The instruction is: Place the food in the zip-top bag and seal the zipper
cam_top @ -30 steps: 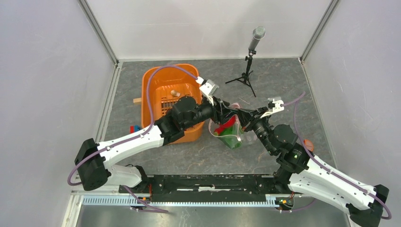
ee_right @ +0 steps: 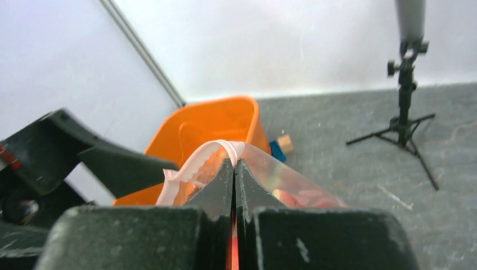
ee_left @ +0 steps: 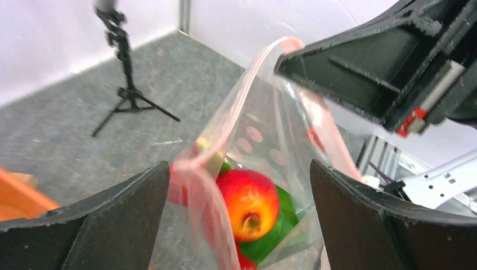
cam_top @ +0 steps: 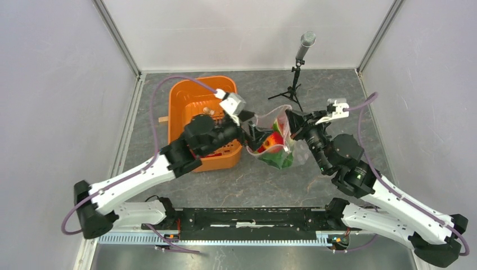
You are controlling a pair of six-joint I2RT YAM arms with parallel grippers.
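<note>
A clear zip bag (cam_top: 275, 143) with pink rim hangs between my grippers, holding red and yellow fruit (ee_left: 247, 205) and green items. My right gripper is shut on the bag's rim, which bunches at its tips. My left gripper stands open at the bag's left side, its black fingers either side of the near rim in its wrist view. The bag's mouth gapes open toward the left gripper.
An orange basket (cam_top: 185, 98) stands left of the bag, a small wooden block (ee_right: 284, 143) beside it. A microphone tripod (cam_top: 292, 90) stands behind, to the right. Grey floor is clear in front.
My left gripper has drawn back leftward and stands apart from the right one. The right gripper has shifted slightly up and right with the bag, uncovering more of its contents.
</note>
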